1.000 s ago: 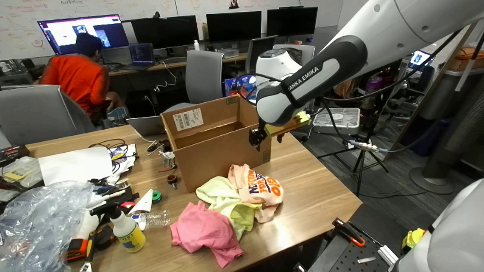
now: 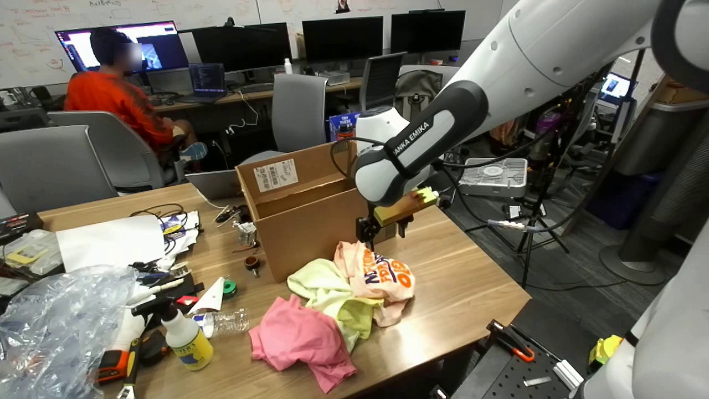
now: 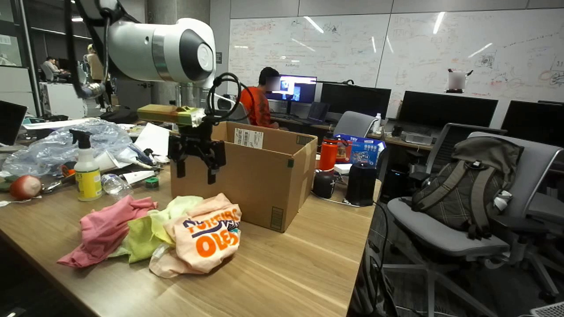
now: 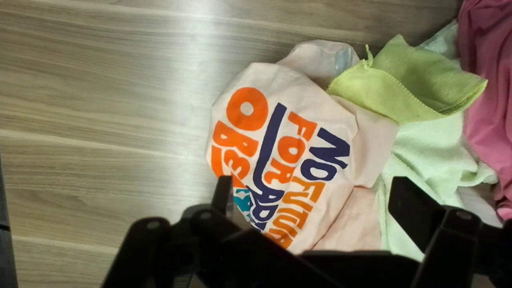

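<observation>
Three crumpled cloths lie touching on the table: a peach one with printed letters (image 4: 307,163), a light green-yellow one (image 4: 422,144) and a pink one (image 4: 489,105). In exterior view 2 the peach cloth (image 3: 203,235) is on the right of the row and the pink cloth (image 3: 108,230) on the left. My gripper (image 3: 196,177) hangs above the cloths, in front of the cardboard box (image 3: 238,190). Its fingers stand wide apart with nothing between them, clear of the fabric. In the wrist view, the peach cloth shows beyond and between the fingertips.
The open-topped box (image 2: 306,233) stands just behind the cloths. To the left are a spray bottle (image 2: 189,342), a clear plastic bottle (image 2: 229,322), a plastic bag (image 2: 60,332) and tools. Bare tabletop (image 2: 458,279) stretches right of the cloths.
My arm and gripper have come down and a little to the left, closer to the peach cloth. The cloths and the box have stayed put. The seated person has shifted.
</observation>
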